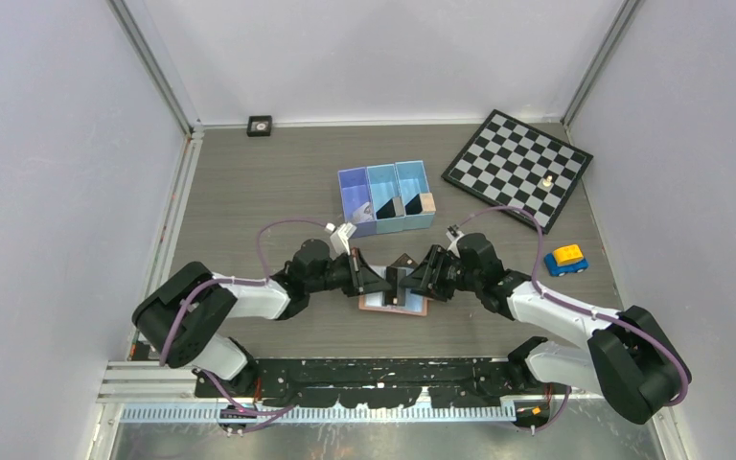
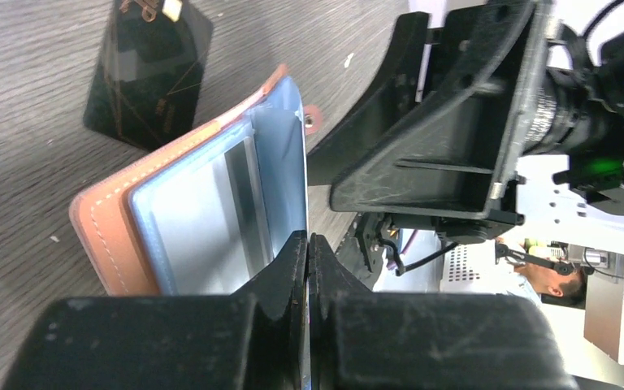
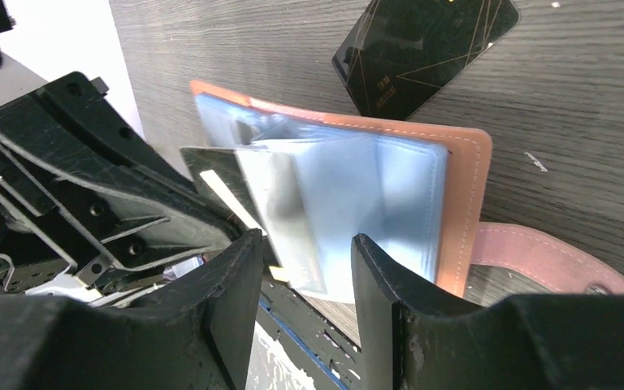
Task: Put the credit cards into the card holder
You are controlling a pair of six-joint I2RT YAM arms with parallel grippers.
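The card holder [image 2: 106,236], tan outside with pale blue sleeves, lies open on the table between both grippers. My left gripper is shut at the edge of its sleeves; whether a thin sleeve edge sits between its fingertips is unclear. In the right wrist view my right gripper has its fingers apart over the sleeves, with nothing clearly held between them. A dark card lies on the table just behind the holder, also seen in the right wrist view [image 3: 418,49].
A three-compartment blue tray [image 1: 383,182] stands behind the holder. A checkerboard [image 1: 508,153] and a toy car [image 1: 567,264] are at the right, a small black box [image 1: 260,120] at the back left. The table's left is otherwise clear.
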